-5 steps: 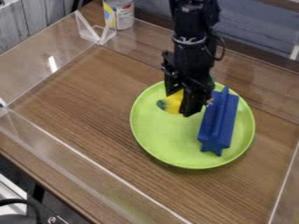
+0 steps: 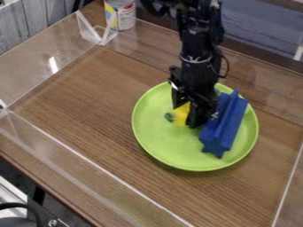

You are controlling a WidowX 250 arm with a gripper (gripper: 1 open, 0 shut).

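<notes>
My black gripper (image 2: 193,108) is low over a green plate (image 2: 166,146), shut on a small yellow object (image 2: 182,116) at the plate's back-middle. The object is mostly hidden by the fingers, and a small dark green tip shows at its left. A long blue block (image 2: 224,129) lies on the right side of the plate, just right of the gripper.
A can (image 2: 120,13) and a clear plastic piece (image 2: 95,28) stand at the back left. Bare wooden table (image 2: 83,106) fills the left. A clear panel edge runs along the left side, and a wall is behind.
The gripper has moved down and slightly right with the yellow object, toward the middle of the plate. The blue block has turned slightly, its back end shifting to the right.
</notes>
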